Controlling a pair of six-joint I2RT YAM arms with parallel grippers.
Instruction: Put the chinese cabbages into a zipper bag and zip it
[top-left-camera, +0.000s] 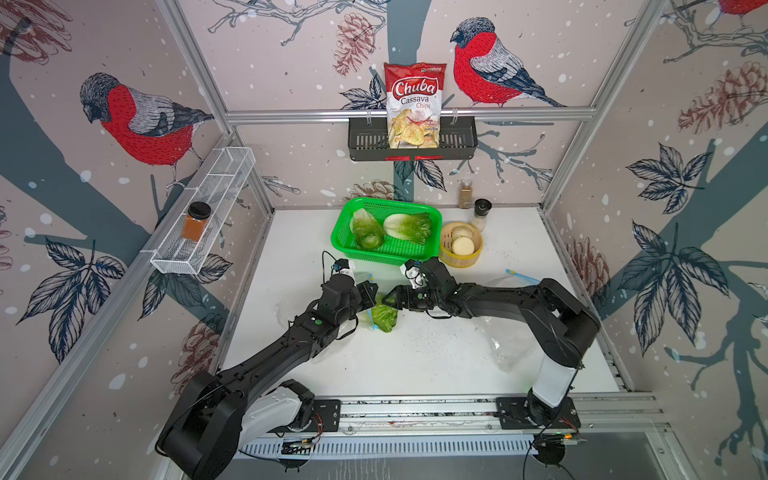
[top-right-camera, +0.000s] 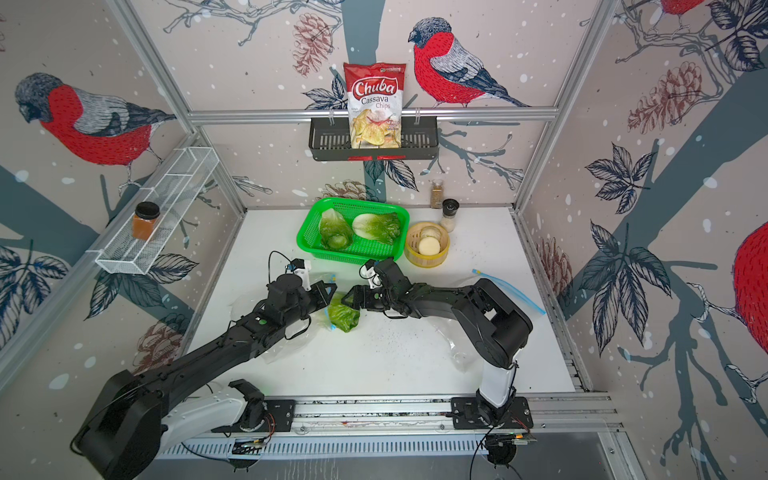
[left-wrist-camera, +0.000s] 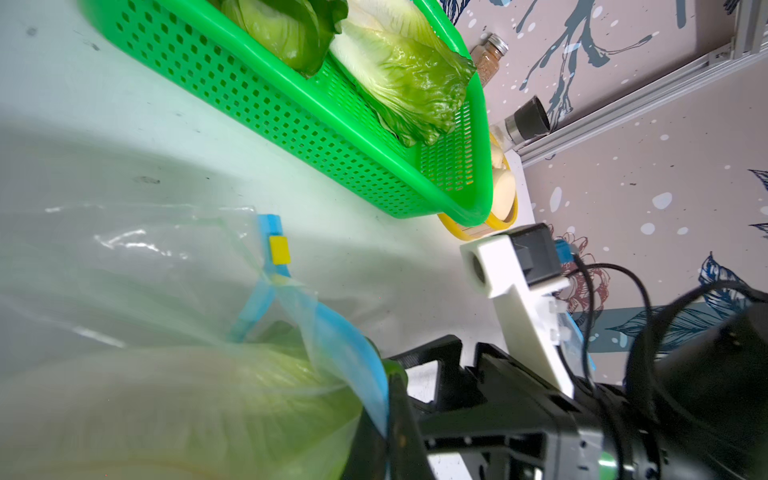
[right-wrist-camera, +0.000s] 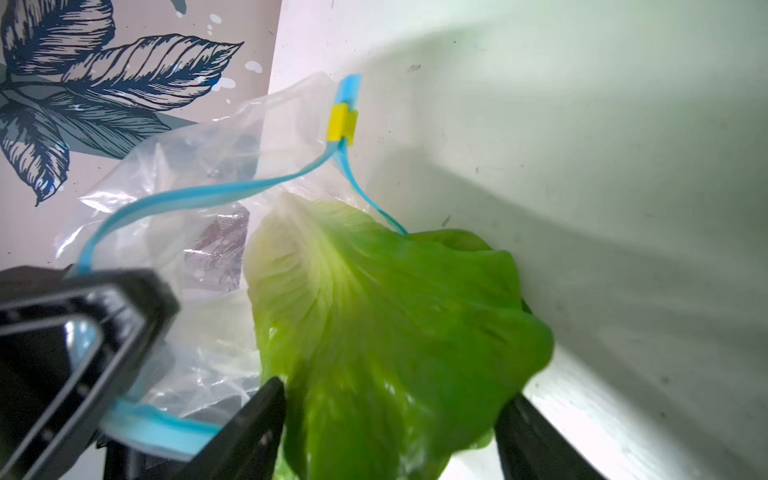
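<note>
A leafy cabbage (right-wrist-camera: 384, 320) lies partly inside the clear zipper bag (left-wrist-camera: 120, 288); its pale part shows through the plastic, and green leaves stick out of the mouth. The bag's blue zip strips (right-wrist-camera: 200, 192) are parted, meeting at a yellow slider (right-wrist-camera: 341, 124). My left gripper (top-left-camera: 370, 294) is shut on the bag's blue rim. My right gripper is open at the leafy end, its blurred fingers (right-wrist-camera: 260, 428) on either side of the leaves. Two more cabbages (top-left-camera: 408, 228) rest in the green basket (top-left-camera: 345, 244).
A yellow basket (top-left-camera: 461, 261) with pale round items stands right of the green one, jars (top-left-camera: 481, 208) behind it. Another clear bag with a blue strip (top-left-camera: 524, 277) lies right, partly beneath the right arm. The front middle of the table is clear.
</note>
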